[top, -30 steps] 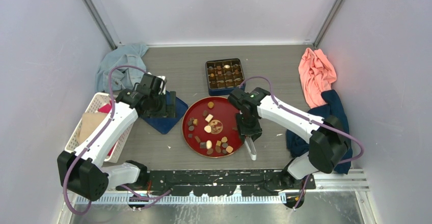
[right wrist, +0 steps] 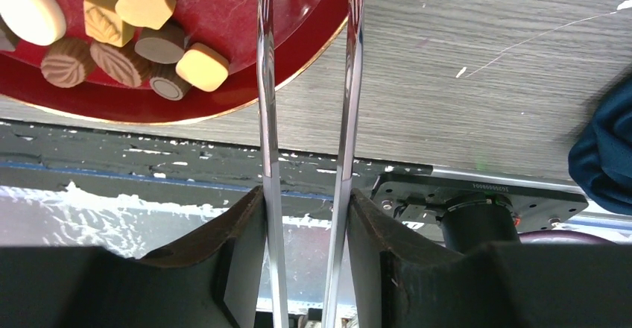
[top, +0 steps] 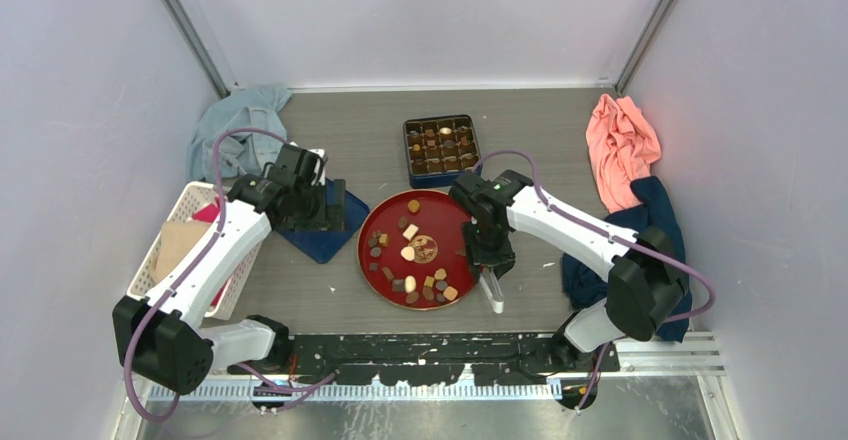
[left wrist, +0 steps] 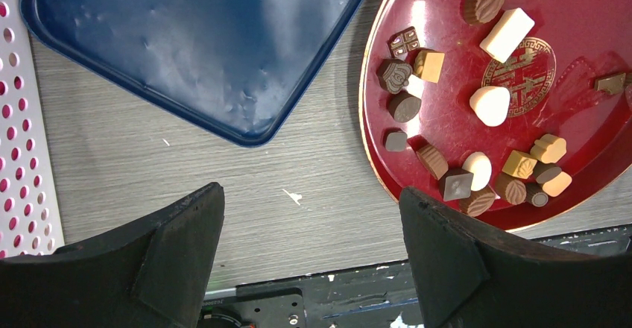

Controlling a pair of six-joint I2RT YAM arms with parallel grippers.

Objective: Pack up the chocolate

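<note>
A red round tray (top: pixel 424 230) holds loose chocolates of several shapes and colours. Behind it stands a dark blue box (top: pixel 441 145) with chocolates in compartments. My left gripper is open over the table, left of the red tray, with nothing between its fingers. My right gripper is at the tray's right edge, open, with a pair of long metal tongs (right wrist: pixel 267 119) between its fingers, their two arms apart and reaching over the tray's rim.
A blue lid-like tray (left wrist: pixel 194 37) lies left of the red one, beside a white basket (top: pixel 150 260). Cloths (top: pixel 620 145) lie along both sides. The table behind the box is clear.
The right arm has shifted very slightly. The left arm and the chocolates look unchanged.
</note>
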